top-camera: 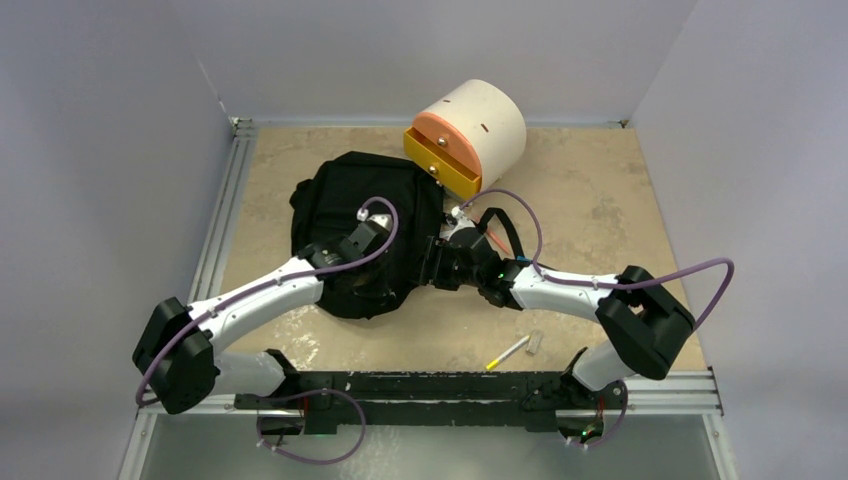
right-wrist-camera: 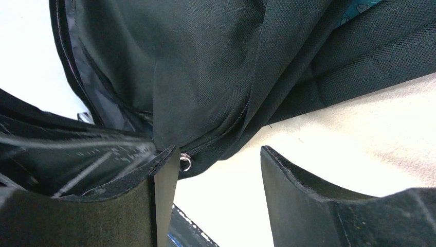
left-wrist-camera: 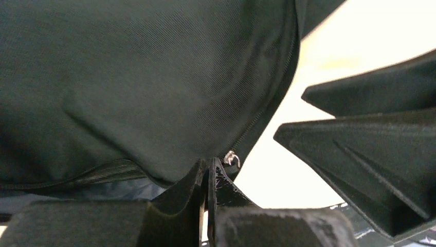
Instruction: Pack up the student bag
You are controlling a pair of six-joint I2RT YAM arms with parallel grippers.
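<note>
A black bag (top-camera: 360,185) lies flat on the table, left of centre, with its side zipper partly parted in the left wrist view. A small metal zipper pull (left-wrist-camera: 231,158) sits along the bag's edge. My left gripper is shut at that edge, its tips just beside the pull; nothing shows between them. My right gripper stands open at the bag's right side. The pull (right-wrist-camera: 185,162) appears against the inner side of its left finger, and the shut left fingers (right-wrist-camera: 77,152) come in from the left.
A white rolled-top box with a yellow drawer (top-camera: 442,165) pulled out stands at the bag's back right corner. A marker (top-camera: 508,353) and a small eraser-like block (top-camera: 534,343) lie near the front. A black strap (top-camera: 505,228) loops behind the right arm; the back right is clear.
</note>
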